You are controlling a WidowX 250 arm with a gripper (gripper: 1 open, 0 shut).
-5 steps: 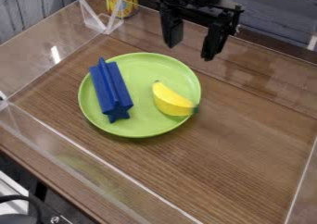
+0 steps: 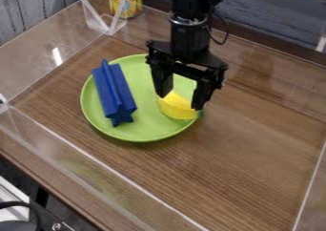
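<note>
My black gripper [image 2: 186, 80] hangs open over the right part of a round green plate [image 2: 128, 126], its fingers around and just above a yellow banana [image 2: 176, 108], which is partly hidden beneath it. A long blue object [image 2: 114, 94] lies on the left part of the plate.
A can [image 2: 125, 4] with a yellow and blue label stands at the back left, beside something clear. The wooden table [image 2: 242, 149] is bare to the right and front. A dark cable shows at the lower left corner.
My gripper has come down and toward the front from the back of the table to the banana. The plate and the things on it look unmoved.
</note>
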